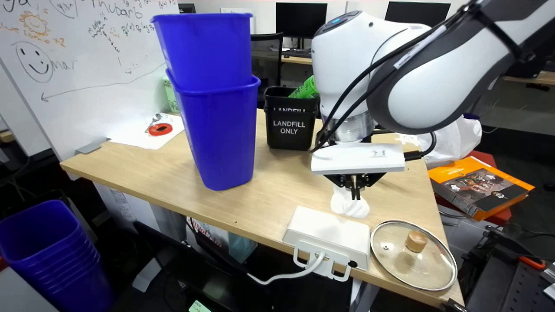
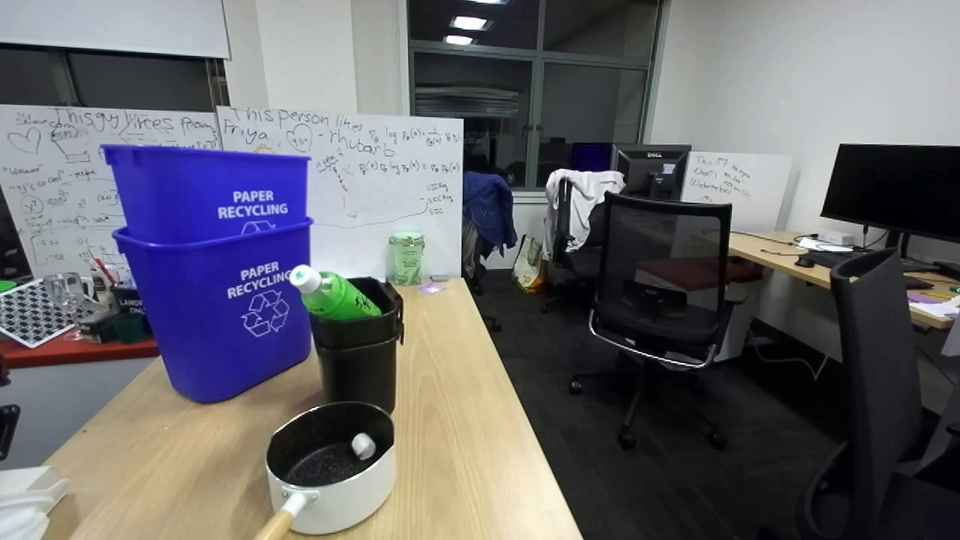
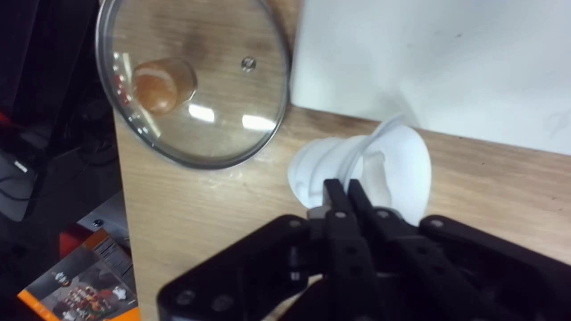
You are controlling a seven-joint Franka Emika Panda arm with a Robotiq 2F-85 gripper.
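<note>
A white, ridged cup-like piece point(image 3: 326, 166) with a wide flared mouth is at the tips of my gripper in the wrist view. The closed fingers meet at its thin rim, and the gripper is shut on it. In exterior view 1 the white cup point(image 1: 349, 203) hangs at the gripper point(image 1: 356, 193), close behind the white box at the table's front edge. Its exact height above the table is hard to tell. In exterior view 2 a white pot point(image 2: 346, 499) with a dark inside holds a small white item point(image 2: 364, 446).
The glass lid point(image 1: 414, 257) and white box point(image 1: 328, 236) occupy the front right edge. Stacked blue bins point(image 1: 221, 135) and black landfill bins point(image 1: 289, 125), with a green bottle point(image 2: 342, 298) in them, stand farther back. Left of my gripper the table point(image 1: 270, 192) is clear as far as the blue bins.
</note>
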